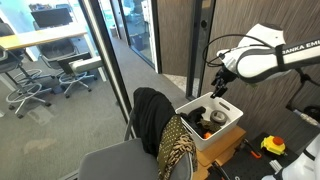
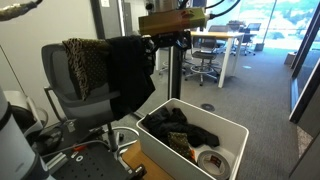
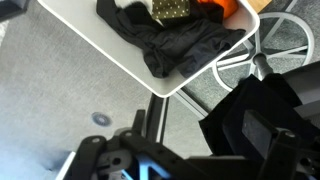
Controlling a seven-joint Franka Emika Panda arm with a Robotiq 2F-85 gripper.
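My gripper hangs open above the white bin, with nothing between its fingers. In the wrist view a dark cloth lies in the bin, beside a patterned piece and something orange. A grey ring, like a tape roll, rests in the bin's near end in exterior view 2. Over the grey chair's back hang a black cloth and a brown patterned cloth. The wrist view also shows black cloth at the right, partly hidden by a finger.
The bin sits on a wooden surface beside the robot's base. A red and yellow button stands at the right. Desks and office chairs are far behind. Grey carpet lies free on the left.
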